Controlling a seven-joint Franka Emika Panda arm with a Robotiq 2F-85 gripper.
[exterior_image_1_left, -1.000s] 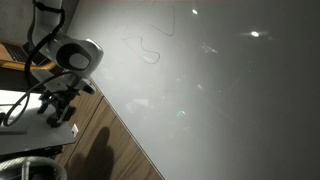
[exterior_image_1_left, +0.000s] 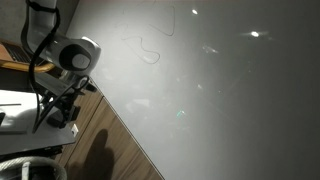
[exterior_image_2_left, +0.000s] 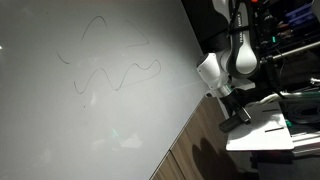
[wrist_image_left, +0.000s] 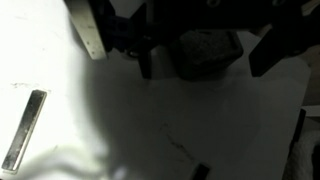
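Observation:
My gripper is open, its dark fingers apart on either side of a dark block (wrist_image_left: 207, 52) that looks like an eraser. In the wrist view the block lies in the gap between the fingers, at the top of the picture. Exterior view 2 has the gripper (exterior_image_2_left: 234, 106) low over a white table (exterior_image_2_left: 262, 138), with the dark block (exterior_image_2_left: 231, 125) right below it. In exterior view 1 the gripper (exterior_image_1_left: 62, 105) hides most of that spot. Whether either finger touches the block cannot be told.
A large whiteboard (exterior_image_2_left: 90, 120) stands beside the table, with a dark wavy line (exterior_image_2_left: 118, 74) and a fainter curve above it. Wooden panelling (exterior_image_1_left: 108, 140) runs below the board. A dark, narrow bar (wrist_image_left: 24, 130) lies left on the white surface.
The arm has shifted a little to the left and its gripper has turned in exterior view 1. The whiteboard and its marks look the same.

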